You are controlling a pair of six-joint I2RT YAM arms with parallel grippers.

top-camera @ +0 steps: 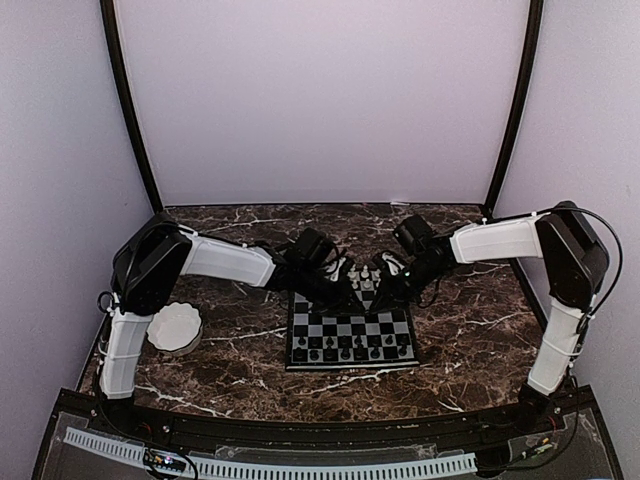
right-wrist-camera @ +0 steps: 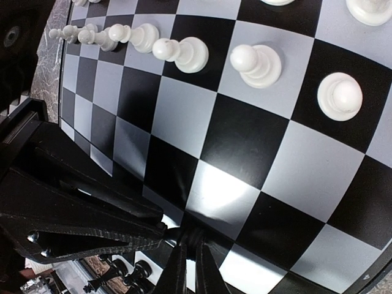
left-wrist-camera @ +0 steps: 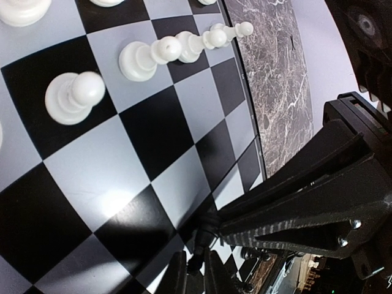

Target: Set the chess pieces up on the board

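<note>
The chessboard [top-camera: 350, 360] holds white pieces at the back and black pieces along the front rows. My left gripper [top-camera: 345, 300] and right gripper [top-camera: 375, 300] meet over its middle. In the left wrist view a dark piece [left-wrist-camera: 205, 236] is between the two grippers; the right wrist view shows it mostly hidden at my right gripper's fingertips, which are shut on it. My left gripper's fingertips are beside that piece, partly open. White pawns stand in a row, also seen as white pawns [right-wrist-camera: 254, 67] in the right wrist view.
A white bowl [top-camera: 174, 325] stands at the left of the marble table [top-camera: 230, 390]. The table right of the board is clear. Walls bound both sides and the back.
</note>
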